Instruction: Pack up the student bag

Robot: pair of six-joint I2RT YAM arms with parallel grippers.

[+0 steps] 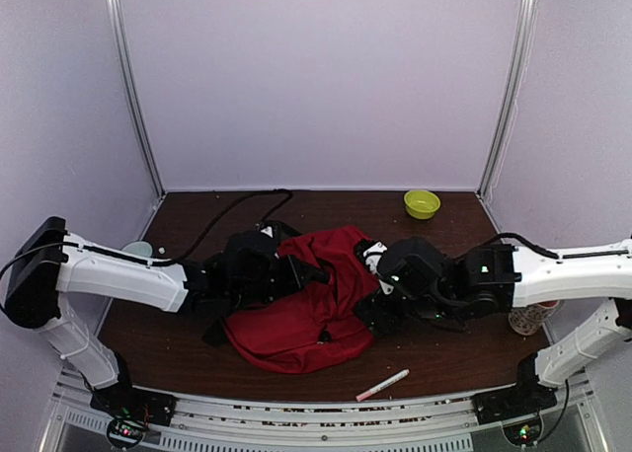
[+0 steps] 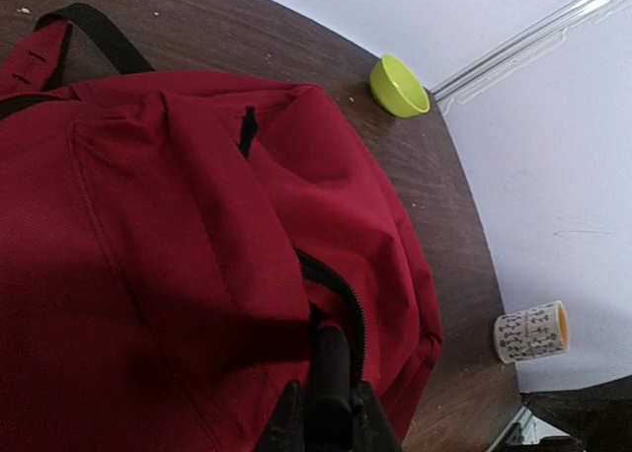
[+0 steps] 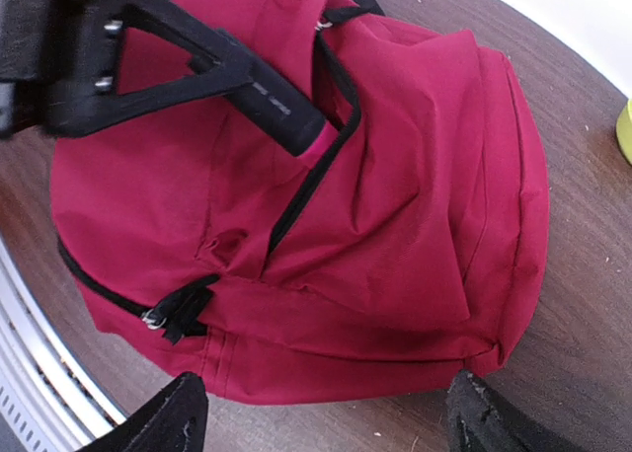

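The red bag (image 1: 296, 324) lies on the table between both arms, with its zipped opening (image 2: 346, 294) partly parted. My left gripper is shut on a black cylinder (image 2: 329, 373) with a pinkish-red end. In the right wrist view that cylinder (image 3: 276, 107) slants down at the zip, its red end (image 3: 319, 144) right at the opening. How far it reaches inside is hard to tell. My right gripper stands open near the bag's edge, its fingers (image 3: 170, 413) wide apart and nothing between them.
A pink-and-white marker (image 1: 382, 385) lies in front of the bag. At the back right stands a green bowl (image 1: 422, 204). A patterned cup (image 2: 531, 334) stands upright at the right. The left arm partly covers a pale bowl (image 1: 138, 249).
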